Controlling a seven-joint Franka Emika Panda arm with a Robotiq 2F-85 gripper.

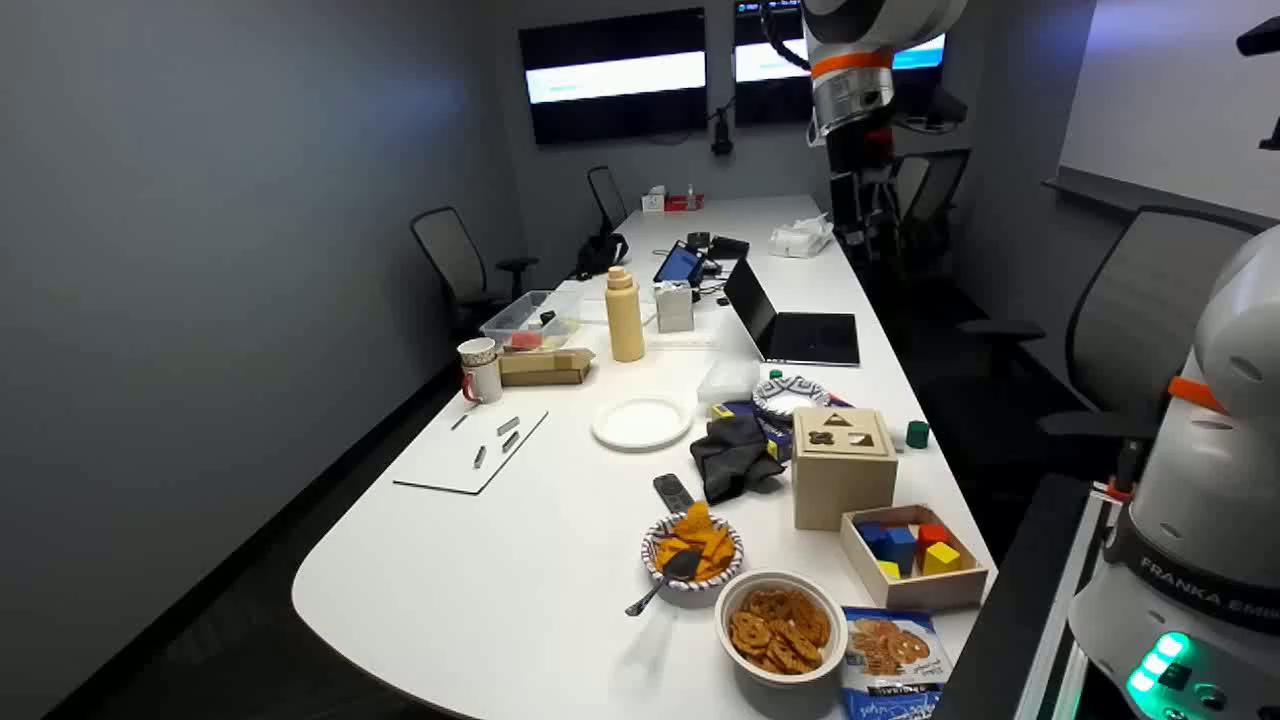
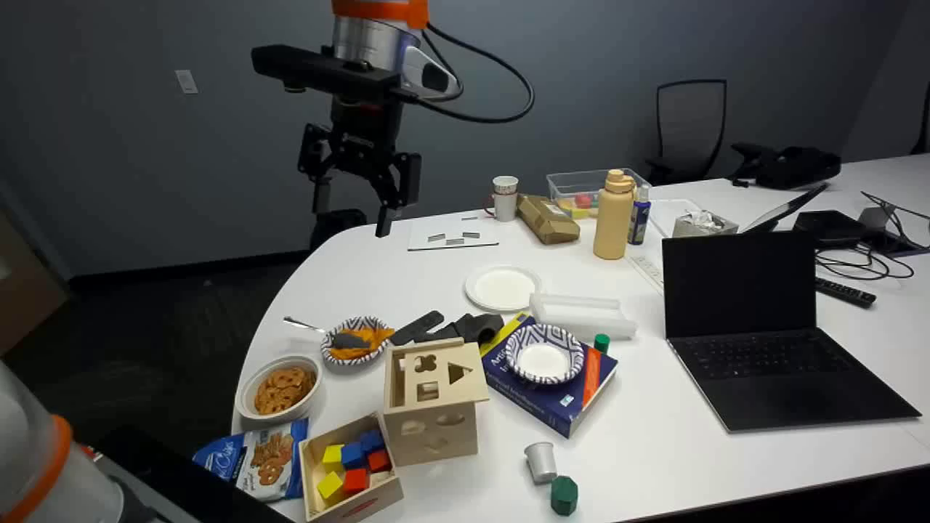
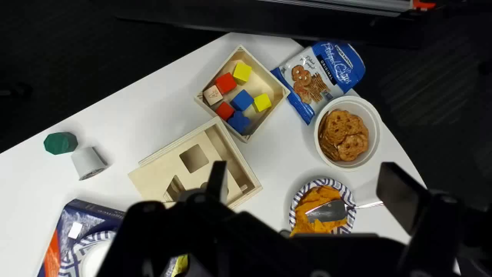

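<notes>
High above the table, my gripper [image 2: 353, 218] hangs open, its two fingers wide apart and nothing between them. In the wrist view both fingers [image 3: 400, 196] show at the lower edge, well above everything on the table. Below lies a patterned bowl of orange chips [image 3: 318, 203] with a dark-headed spoon [image 3: 329, 211] resting in it. Beside it stands a white bowl of pretzel crisps [image 3: 346, 136]. A wooden tray [image 3: 272, 76] holds several red, blue and yellow blocks. Close to the tray is a wooden shape-sorter box [image 2: 433, 440], its slotted lid [image 3: 173, 161] slid partly off.
A blue pretzel bag [image 2: 253, 459] lies near the robot base. A book [image 2: 558, 405] bears a patterned bowl [image 2: 545, 353]. Farther off are a white plate [image 1: 642, 424], a tan bottle [image 1: 624, 318] and a laptop [image 1: 816, 338]. The table's rounded left end is mostly clear.
</notes>
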